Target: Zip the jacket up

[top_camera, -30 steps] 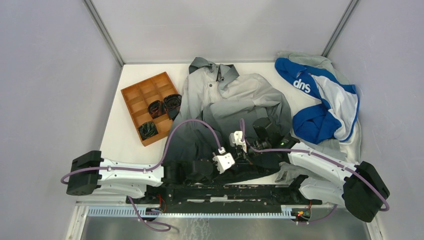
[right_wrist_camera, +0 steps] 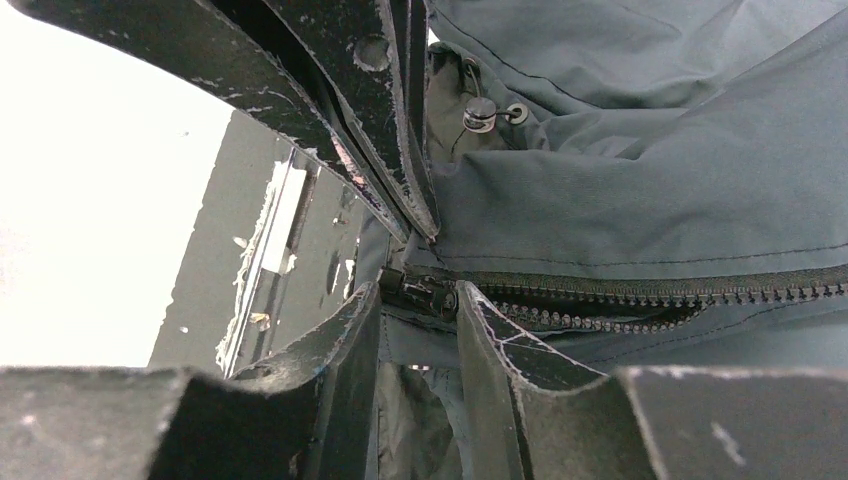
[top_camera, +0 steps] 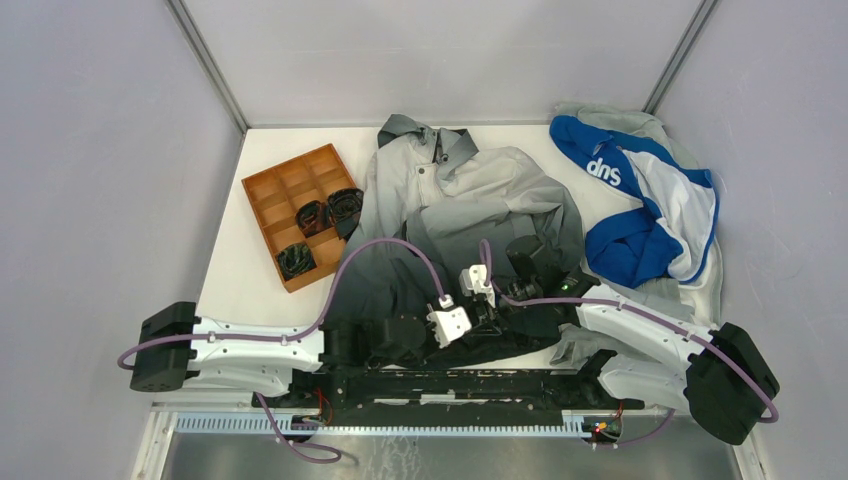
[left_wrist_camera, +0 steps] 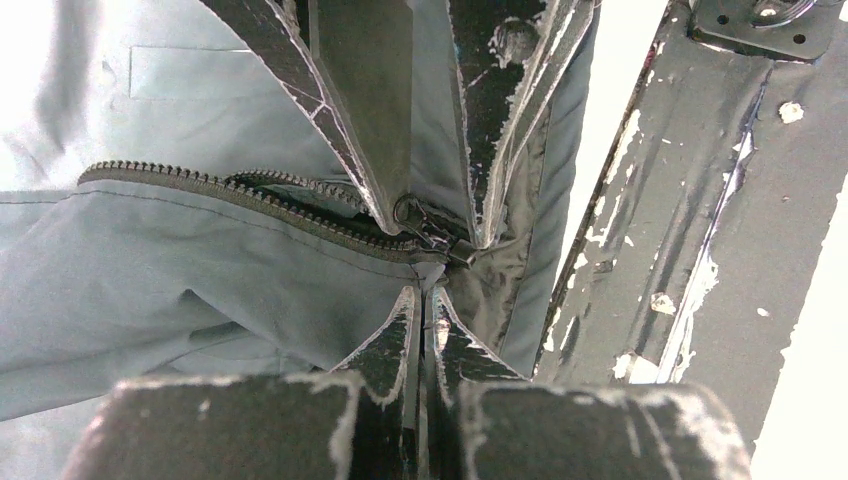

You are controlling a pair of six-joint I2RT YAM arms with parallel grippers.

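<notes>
The grey jacket (top_camera: 470, 235) lies on the table with its collar at the far side. Its dark zipper (left_wrist_camera: 240, 195) has teeth parted above the slider (right_wrist_camera: 418, 294), near the hem. My left gripper is shut just below the slider, with a thin fold of jacket cloth running in between its tips. My right gripper stands part open, one fingertip to each side of the slider, which fills most of the gap. In the top view, both grippers meet over the near edge of the jacket, and their tips are hard to make out.
A wooden compartment box (top_camera: 290, 172) holding dark rolled items sits at the left. Blue and white clothing (top_camera: 650, 200) is piled at the right. The dark metal base rail (left_wrist_camera: 700, 230) runs close to the hem. White table shows bare at the left.
Both arms have stayed almost in place. The right gripper has shifted very slightly near the slider; the jacket looks unmoved.
</notes>
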